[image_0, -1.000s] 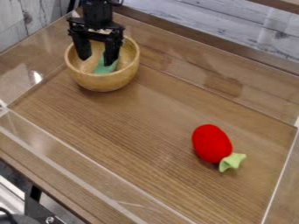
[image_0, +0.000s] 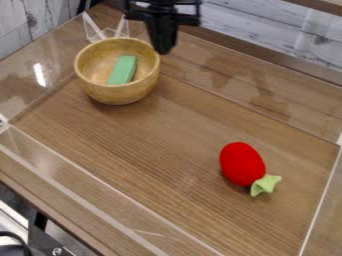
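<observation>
My gripper (image_0: 166, 44) hangs at the top centre, just above and right of a wooden bowl (image_0: 100, 90), shut with nothing visible between its fingers. Inside the bowl lies a green elongated object (image_0: 123, 70). A red strawberry-like toy (image_0: 242, 163) with a pale green leafy end lies at the lower right of the table.
The wooden table (image_0: 147, 180) is clear across its middle, front and right side apart from the red toy. Its back edge runs along the top, and cables show at the lower left corner.
My gripper has risen and moved right from over the bowl to above its right rim. The green object remains in the bowl.
</observation>
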